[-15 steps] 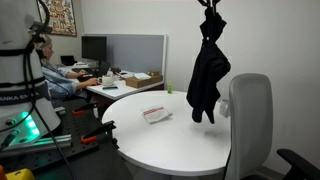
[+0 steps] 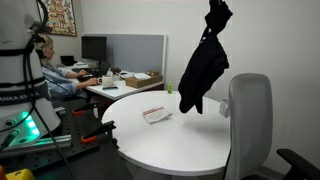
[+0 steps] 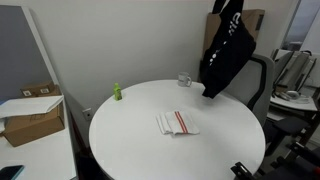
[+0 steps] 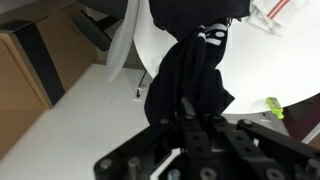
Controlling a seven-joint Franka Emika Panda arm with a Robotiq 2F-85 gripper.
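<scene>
A black cloth [image 2: 206, 67] hangs in folds above the round white table [image 2: 165, 155], gathered at the top and loose at the bottom. In exterior view 2 the black cloth [image 3: 228, 60] is in front of the wall side, near the grey chair. From the wrist, my gripper is shut on the black cloth [image 4: 187, 75], which trails away from the fingers and shows small white marks. The cloth covers most of the fingertips.
On the table lies a white towel with red stripes [image 3: 177, 122]. A white mug [image 3: 184, 78] and a green bottle [image 3: 117, 91] stand towards its edge. A grey chair [image 2: 250, 122] borders the table. Much of the tabletop is bare.
The cloth's upper part has shifted right in exterior view 1, while its lower end has swung left, so it now hangs at a slant. The towel and mug have stayed put.
</scene>
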